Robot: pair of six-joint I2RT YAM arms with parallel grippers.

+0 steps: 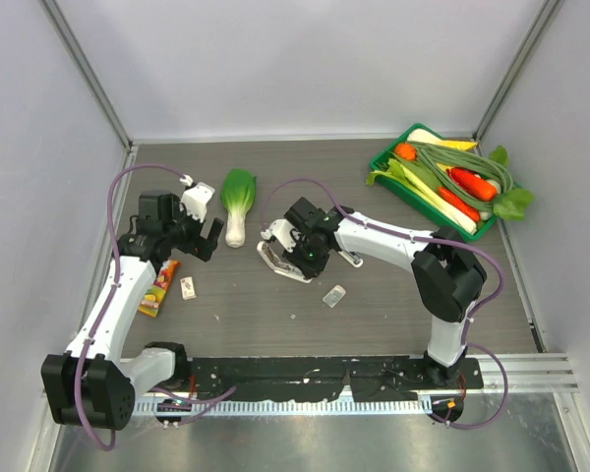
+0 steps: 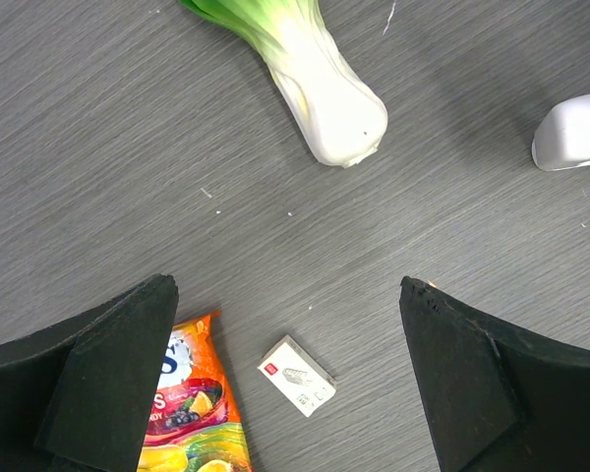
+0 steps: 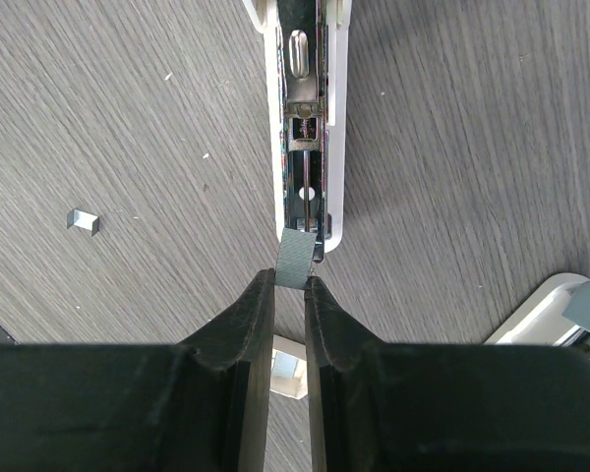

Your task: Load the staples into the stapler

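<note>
In the right wrist view a white stapler [image 3: 339,187] lies opened, its metal magazine [image 3: 306,182] exposed and pointing at my right gripper. That gripper is shut on a grey strip of staples [image 3: 295,258], whose far end overlaps the magazine's near end in this view; whether it touches or hovers above cannot be told. From above, the stapler [image 1: 274,262] is partly hidden by the right arm. My left gripper hangs open over the table at the left, nothing between its fingers.
A small broken staple piece [image 3: 82,221] and an open box [image 3: 289,368] lie near the stapler. Another white-and-grey object [image 3: 546,307] sits at lower right. Around the left arm are a bok choy [image 2: 329,103], snack bag [image 2: 199,398] and small box [image 2: 297,375]. A green vegetable basket [image 1: 435,208] stands back right.
</note>
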